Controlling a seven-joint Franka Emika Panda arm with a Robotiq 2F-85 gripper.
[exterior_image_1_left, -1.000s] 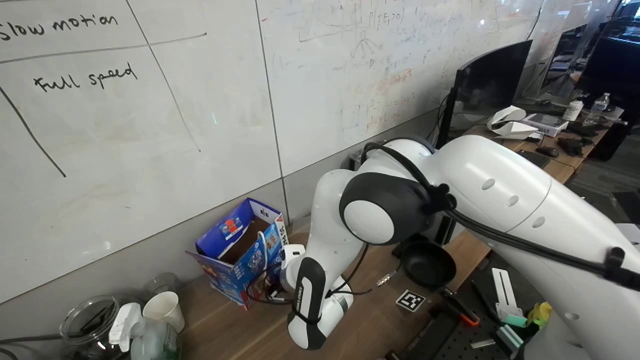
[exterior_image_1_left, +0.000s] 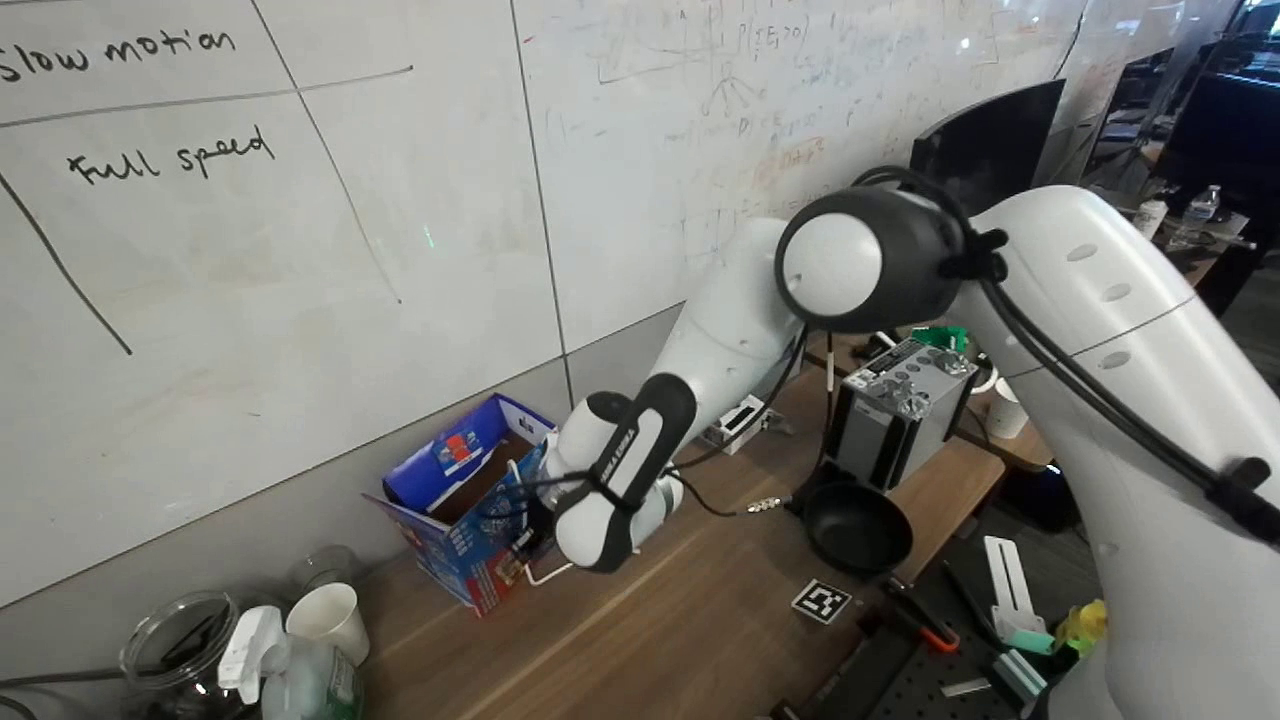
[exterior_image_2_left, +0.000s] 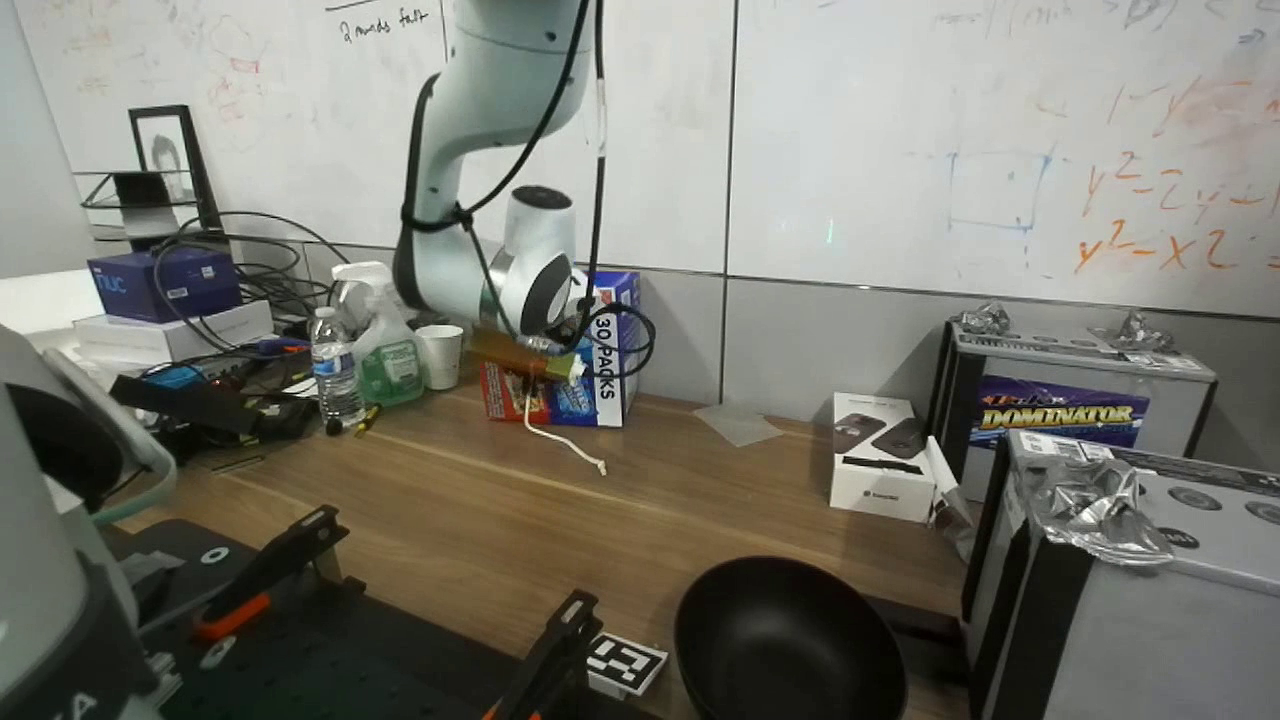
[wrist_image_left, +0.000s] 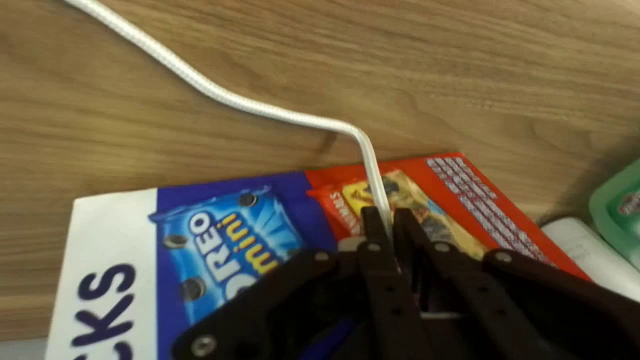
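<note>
A white braided cord (wrist_image_left: 258, 107) runs up from the upper left of the wrist view to my gripper, whose fingers are shut on it. The part beyond the fingertips hangs down and trails off; in exterior view 2 the cord (exterior_image_2_left: 555, 437) bends toward a loose end near the tabletop. Right behind it stands an open-topped blue and red snack box (wrist_image_left: 234, 240) printed with mini cookies. My gripper (exterior_image_2_left: 531, 374) is in front of the box's printed wall in exterior view 2. Whether the two touch I cannot tell.
A paper cup (exterior_image_1_left: 330, 620) and a spray bottle (exterior_image_2_left: 387, 348) stand beside the box. A black pan (exterior_image_2_left: 789, 642) sits near the table's front, with a white box (exterior_image_2_left: 882, 450) farther back. Bare wood (exterior_image_2_left: 480, 510) lies between.
The arm has shifted toward the box and its wrist has risen. The cord stood up against the box's front wall before; now it shows below the gripper, low in front of the box.
</note>
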